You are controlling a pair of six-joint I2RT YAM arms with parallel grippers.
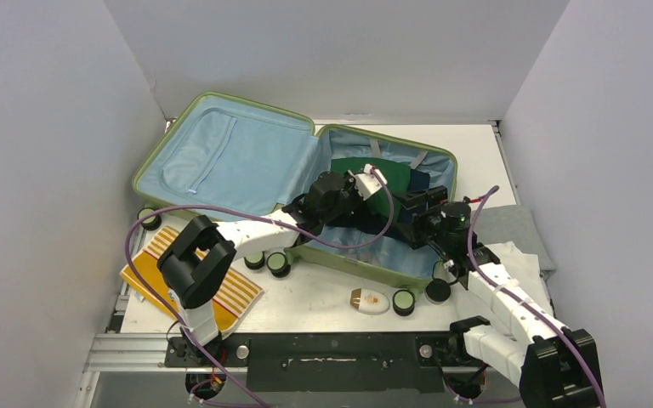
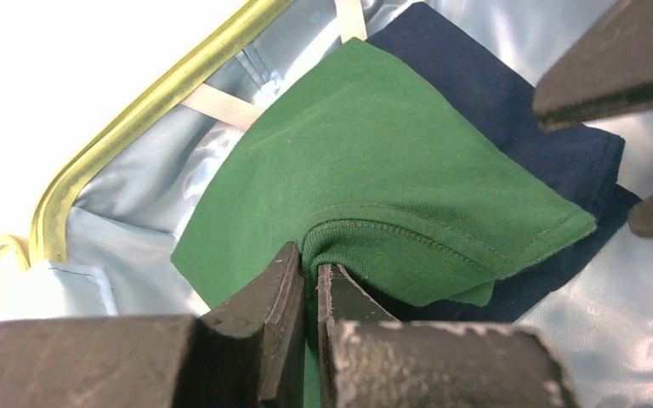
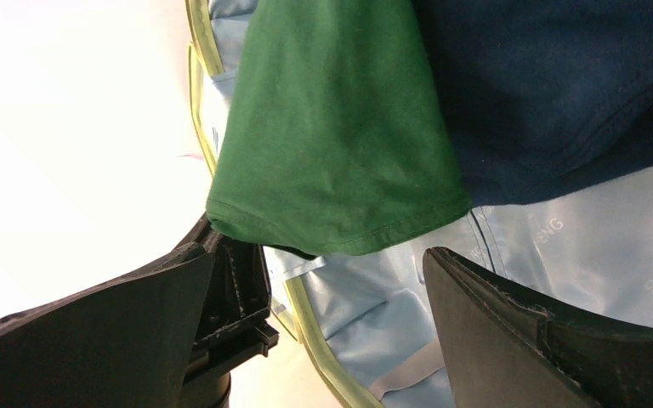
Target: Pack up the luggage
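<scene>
The green-rimmed suitcase (image 1: pixel 361 265) lies open, its light-blue lid half (image 1: pixel 255 157) to the left. In the right half a green cloth (image 2: pixel 374 136) lies over a dark navy cloth (image 2: pixel 476 64). My left gripper is shut on the green cloth, a fold of it pinched between the fingers. Over the right side of the clothes, my right gripper holds its fingers wide apart. Nothing is between its fingers; the green cloth's hemmed edge (image 3: pixel 374 234) shows just beyond them. The left gripper hides part of the clothes in the top view.
A yellow striped towel (image 1: pixel 236 297) lies at front left. Several green-lidded jars (image 1: pixel 403 302), a black-topped jar (image 1: pixel 438 291) and a white bottle (image 1: pixel 370 301) stand or lie along the front. Grey (image 1: pixel 510 229) and white (image 1: pixel 514 268) cloths lie at right, under or near the right arm.
</scene>
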